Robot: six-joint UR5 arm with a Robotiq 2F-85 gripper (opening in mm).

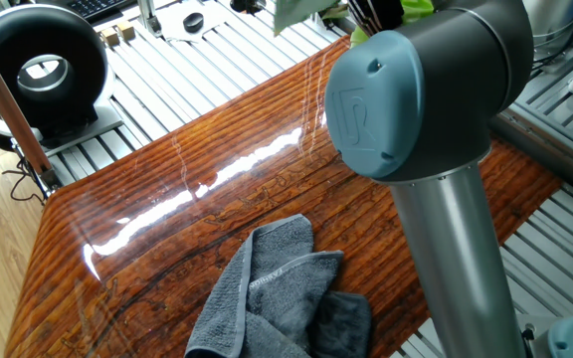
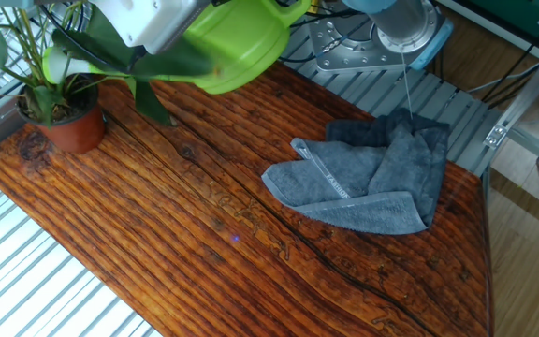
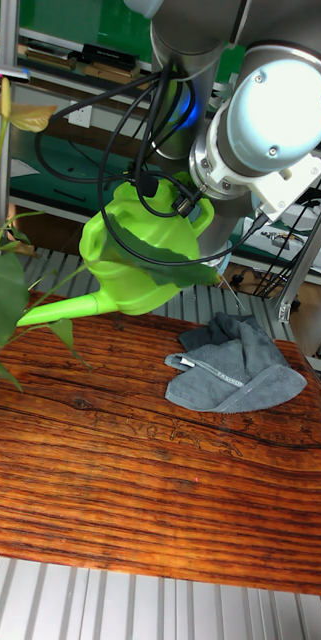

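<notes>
A bright green watering can (image 3: 140,261) is held up near the arm's wrist in exterior view 3, its spout pointing down and left toward the plant. Exterior view 2 shows the can (image 2: 237,47) at the top, over the table's back edge. The potted plant (image 2: 75,126) stands in a brown pot at the table's left end there, with a large leaf across the can. A white bracket (image 3: 284,187) sits on the arm's wrist. Cables, leaf and can cover the fingers, so whether they grip the can does not show.
A crumpled grey towel (image 2: 372,178) lies on the glossy wooden table (image 2: 185,234). The arm's elbow (image 1: 376,104) stands over the table's right side. A black ring-shaped device (image 1: 43,70) is at the far left. Much of the wood is bare.
</notes>
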